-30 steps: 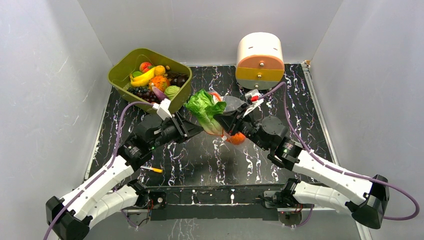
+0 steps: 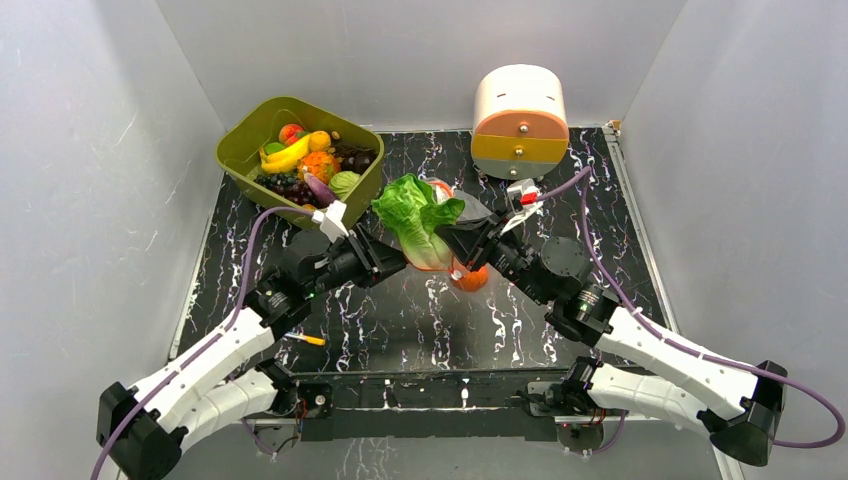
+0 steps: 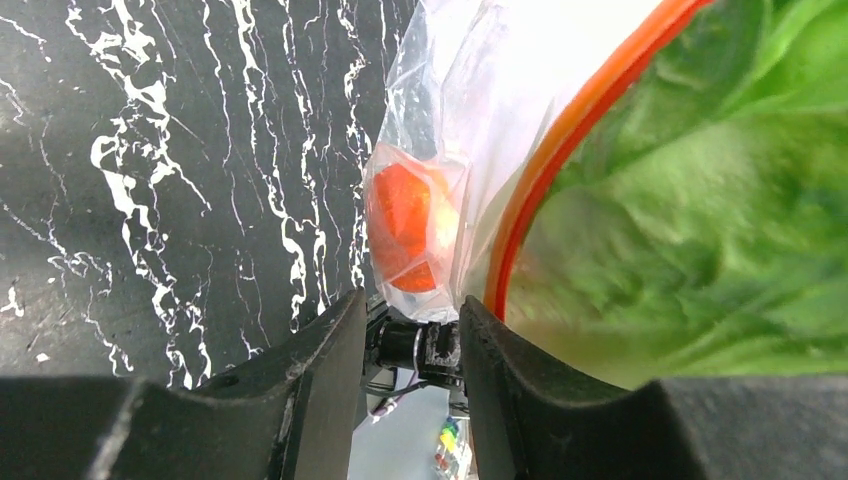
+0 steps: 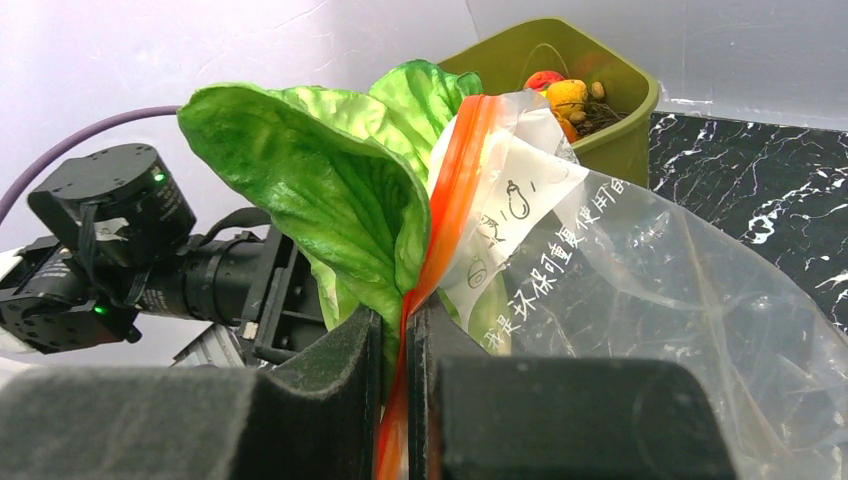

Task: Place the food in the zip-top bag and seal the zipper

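Note:
The clear zip bag (image 4: 640,290) hangs from my right gripper, which is shut on its orange zipper rim (image 4: 462,190). A leafy green lettuce (image 2: 418,215) sticks up out of the bag's mouth, its base down inside. Low in the bag rests a round orange-red food item (image 3: 408,225), seen through the plastic. Beside the bag's left edge, my left gripper is part open; in its wrist view the orange rim (image 3: 520,215) runs close to the right finger (image 3: 490,370), with no plastic plainly between the fingers. In the top view its tips (image 2: 395,262) are close to the lettuce base.
A green basket (image 2: 235,150) of fruit and vegetables stands at the back left. At the back right is a small drawer cabinet (image 2: 520,100). An orange-handled tool (image 2: 308,339) lies near the left arm. The front middle of the table is clear.
My right gripper has shifted slightly to the right with the bag. The left gripper has edged slightly right, closer to the bag.

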